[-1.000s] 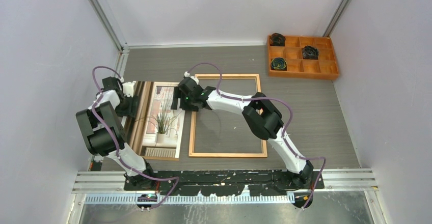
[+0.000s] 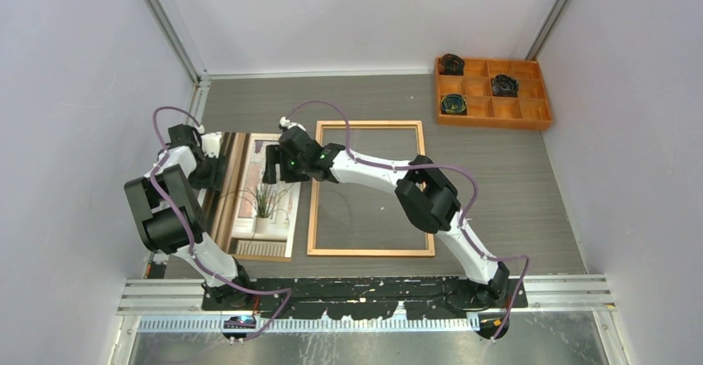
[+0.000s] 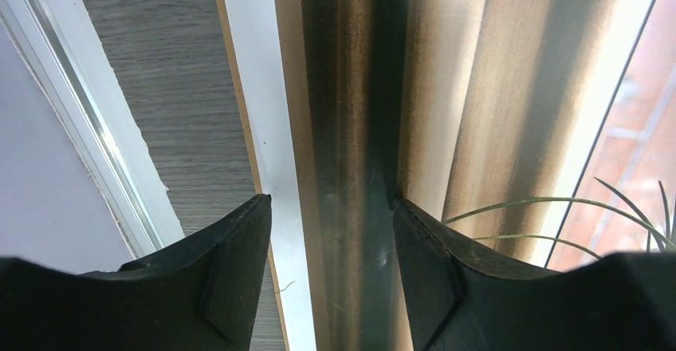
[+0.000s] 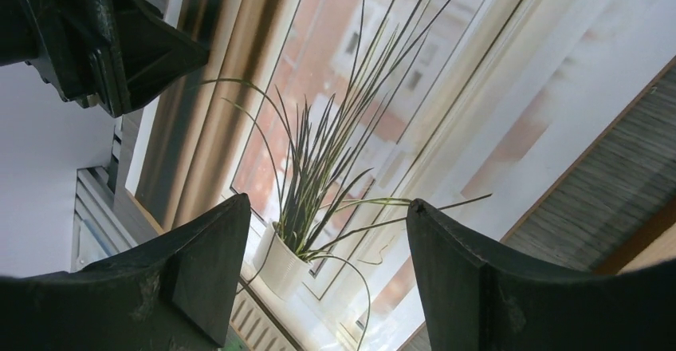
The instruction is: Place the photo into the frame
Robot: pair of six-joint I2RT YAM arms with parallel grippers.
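Note:
The photo, a printed panel with a potted plant and a window scene, lies flat at the left of the table. Right of it is the empty wooden frame. My left gripper is open above the photo's left edge, its two fingers apart with the photo's border visible between them. Over the photo's upper right part hangs my right gripper, also open and holding nothing; the printed plant shows between its fingers. Part of the photo's top is hidden under the right gripper in the top view.
An orange compartment tray with several dark coiled items stands at the back right. A wall and metal rail run close along the left of the photo. Bare table lies to the right of the frame.
My right gripper has moved left, from the photo's right edge to farther over the photo. The left arm is almost still, and the photo and frame have stayed in place.

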